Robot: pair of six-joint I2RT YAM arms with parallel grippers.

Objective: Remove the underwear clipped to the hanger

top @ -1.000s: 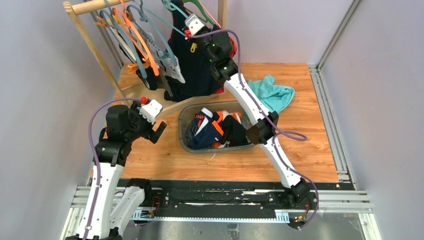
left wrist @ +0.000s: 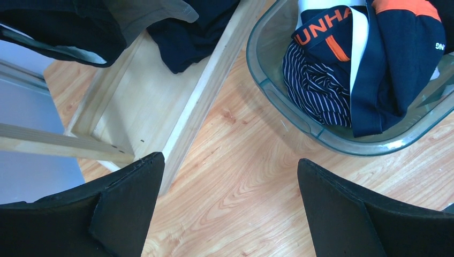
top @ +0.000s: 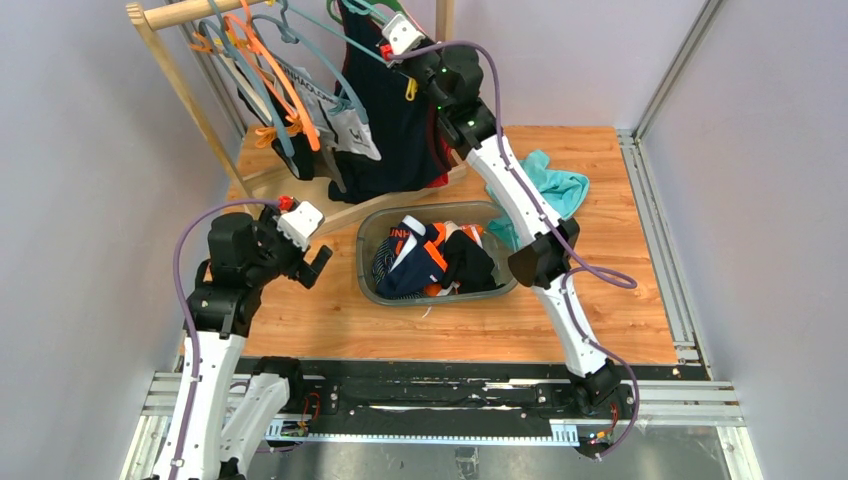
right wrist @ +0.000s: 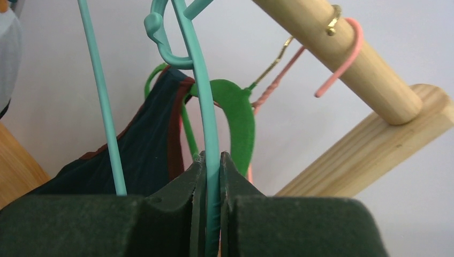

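In the right wrist view, my right gripper is shut on the thin arm of a teal hanger [right wrist: 199,91], high up near the rail. From above, this teal hanger [top: 335,32] slants from the rack to the gripper; my arm covers the fingertips. White-and-grey underwear [top: 352,130] hangs among the blue hangers, left of that arm; which hanger bears it I cannot tell. A dark piece [left wrist: 80,27] also hangs at the left wrist view's upper left. My left gripper stands open and empty over the wood table, left of the basket.
A grey translucent basket [top: 368,270] holds several folded underwear pieces. Behind it is the wooden rack [top: 180,95]. A large dark garment with red trim [right wrist: 144,139] hangs near a green hanger [right wrist: 241,123]. Teal cloth [top: 560,190] lies at the right; the table's front right is clear.
My right gripper has moved a little rightward and toward the back, carrying the teal hanger's end. The hanging white-and-grey underwear has shifted slightly right. The left arm has stayed still.
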